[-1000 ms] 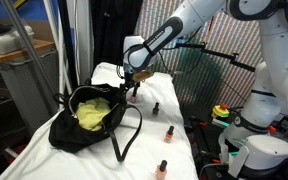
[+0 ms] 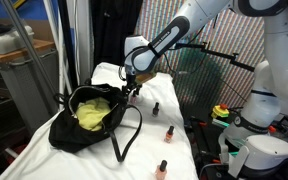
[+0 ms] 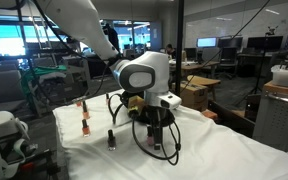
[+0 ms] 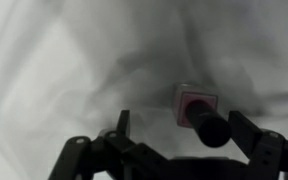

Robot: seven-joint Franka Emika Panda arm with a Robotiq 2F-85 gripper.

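My gripper stands open above the white table, its fingers pointing at a small bottle with a pinkish-red body and a black cap. In the wrist view the bottle's cap lies in the gap between the fingertips, nearer the right finger. Nothing is clamped. Exterior view 2 shows the same bottle on the cloth, close to the gripper, which partly covers it. A black bag with its mouth open lies beside the arm, yellow material inside it.
Other small bottles stand apart on the table, among them a dark one and two pinkish ones with black caps, one mid-table and one near the front. The bag's strap loops across the cloth. Bare cloth spreads at the right of exterior view 2.
My arm shows at most a slight shift near the bottle. The bag and the other bottles have stayed where they were.
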